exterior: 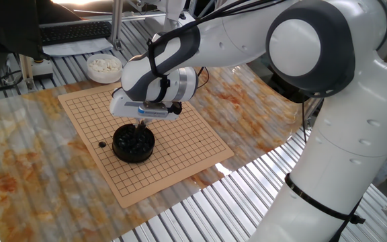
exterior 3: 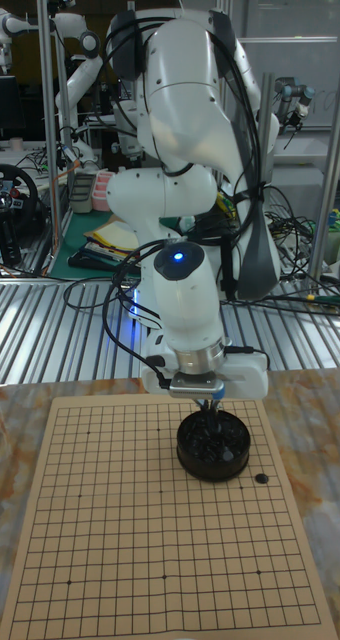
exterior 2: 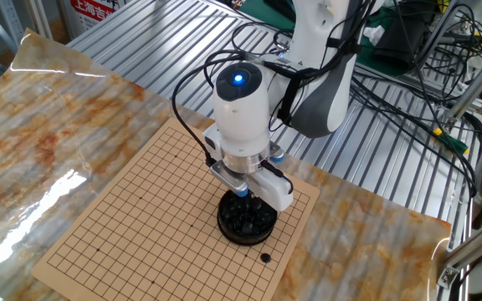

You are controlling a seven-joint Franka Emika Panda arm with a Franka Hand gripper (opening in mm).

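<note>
A round black bowl [exterior: 134, 156] full of black stones stands on the gridded wooden board [exterior: 187, 151]. My gripper [exterior: 140, 127] points down into this bowl, its fingertips among the dark stones at the side nearer the arm's base. In exterior view 3 the fingers [exterior 3: 207, 410] look close together, but their tips blend into the black stones. Whether a stone is between them cannot be made out. One loose black stone [exterior 2: 265, 257] lies on the board beside the bowl, clear of it.
A white bowl of white stones [exterior: 104, 68] stands off the board, near a keyboard [exterior: 76, 32]. Most of the board is bare. Marbled covering [exterior 2: 366, 251] surrounds it, and cables [exterior 2: 467, 125] trail over the slatted metal table behind.
</note>
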